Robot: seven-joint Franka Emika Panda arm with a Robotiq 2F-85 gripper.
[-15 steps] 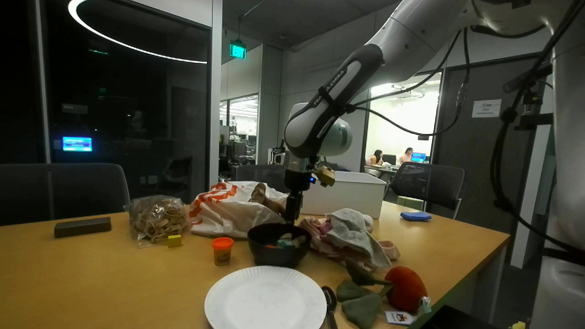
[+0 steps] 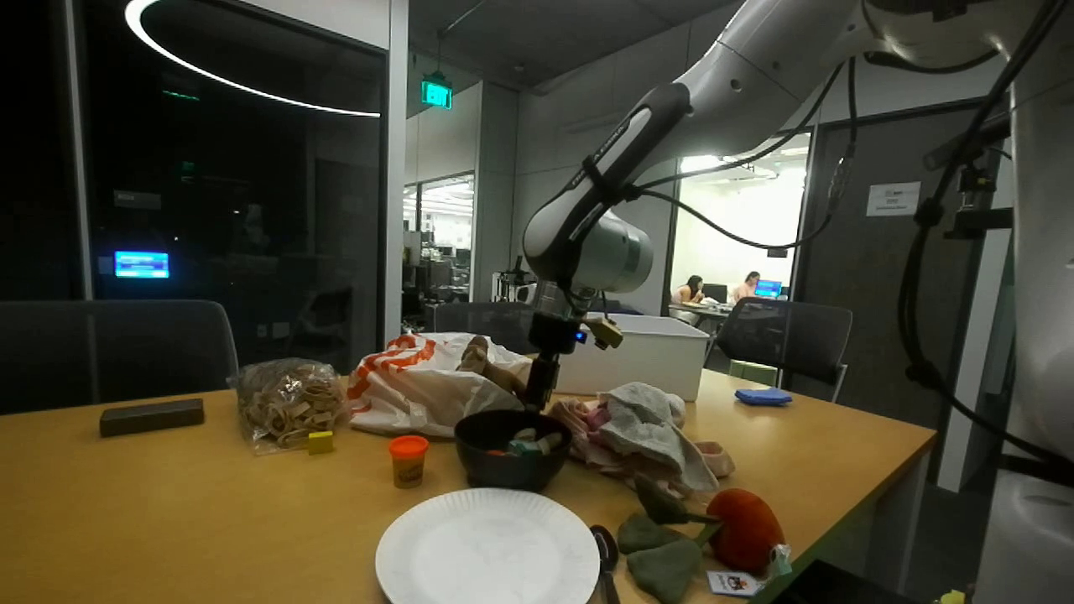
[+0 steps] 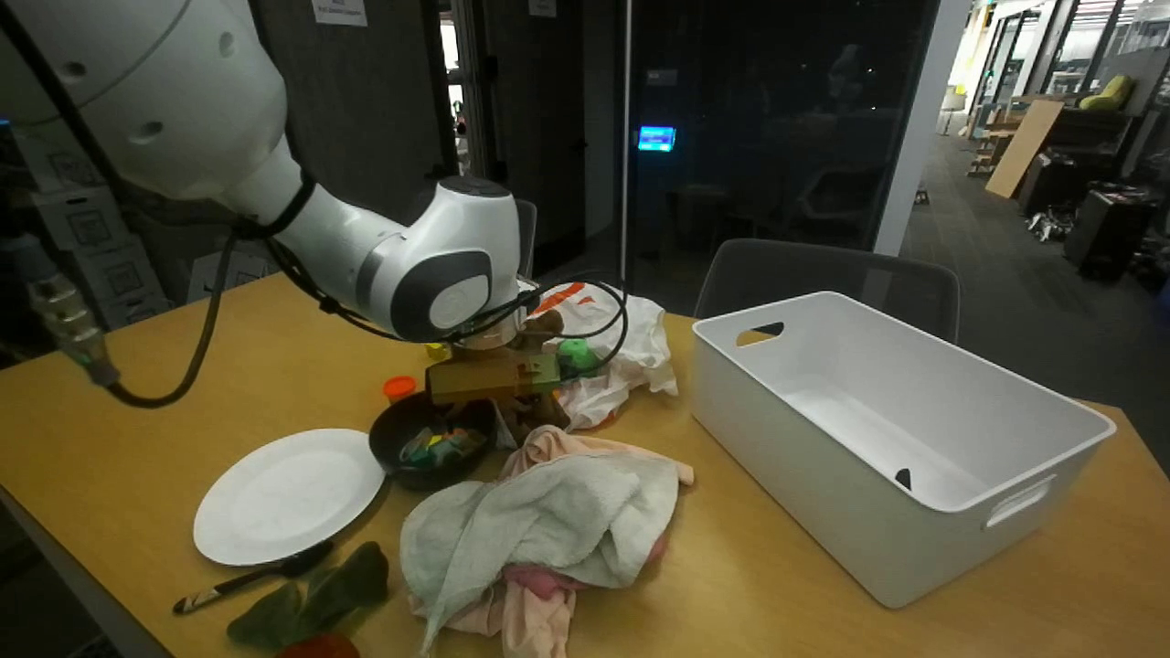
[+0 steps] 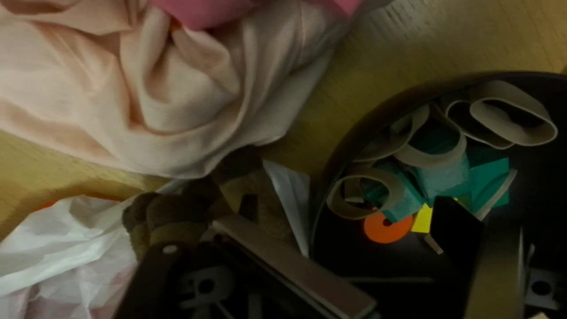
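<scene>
My gripper (image 2: 540,401) points down at the back rim of the black bowl (image 2: 513,470). In the wrist view its fingers stand wide apart, with the bowl's rim (image 4: 340,143) running beneath the gap and nothing held. Inside the bowl lie beige bands (image 4: 513,114), teal pieces (image 4: 444,175), an orange disc (image 4: 388,227) and a yellow piece (image 4: 423,218). A brown plush toy (image 4: 175,212) lies partly under one finger, beside the white plastic bag (image 2: 423,387). Exterior view 2 mostly hides the fingers behind the wrist camera housing.
A white paper plate (image 2: 488,554), an orange-lidded tub (image 2: 408,463) and crumpled cloths (image 3: 548,515) surround the bowl. The white bin (image 3: 801,482) stands to the right in exterior view 2. A red plush (image 2: 745,530) with green leaves lies near the table edge.
In exterior view 1 the gripper has shifted slightly right, and the wrist has turned and tilted a little. The objects on the table look unmoved.
</scene>
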